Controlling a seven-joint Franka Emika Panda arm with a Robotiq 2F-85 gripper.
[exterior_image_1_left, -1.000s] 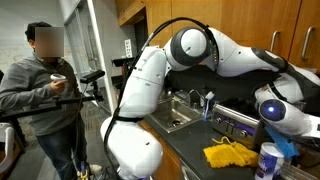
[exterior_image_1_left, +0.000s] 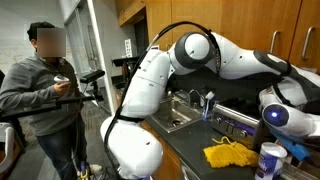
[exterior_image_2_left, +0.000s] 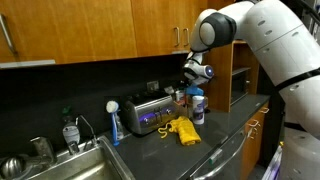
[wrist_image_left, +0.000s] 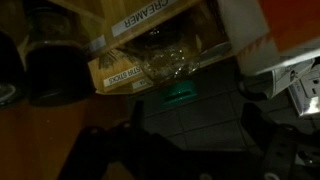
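Observation:
In the wrist view my gripper is open, its two dark fingers apart with nothing between them. Ahead of them is an organizer with openings labelled creamer (wrist_image_left: 140, 14) and stir sticks (wrist_image_left: 125, 76). A small green item (wrist_image_left: 180, 94) lies in the dim space below the labels. Red and white packaging (wrist_image_left: 275, 35) fills the upper right. From outside, the arm's end (exterior_image_2_left: 190, 90) hangs low over the counter's far end, close to a white canister (exterior_image_2_left: 197, 110). The fingertips are hard to make out in both exterior views.
A yellow cloth (exterior_image_1_left: 230, 153) lies on the dark counter, left of the canister (exterior_image_1_left: 268, 160). A metallic toaster (exterior_image_2_left: 150, 115) stands along the back wall. Further off are the sink (exterior_image_2_left: 100, 158), a soap bottle (exterior_image_2_left: 71, 136) and a blue brush (exterior_image_2_left: 115, 128). Cabinets (exterior_image_2_left: 100, 35) hang above.
In exterior view 1 the arm's end has shifted right and somewhat lower over the last second. The cloth and canister have not moved.

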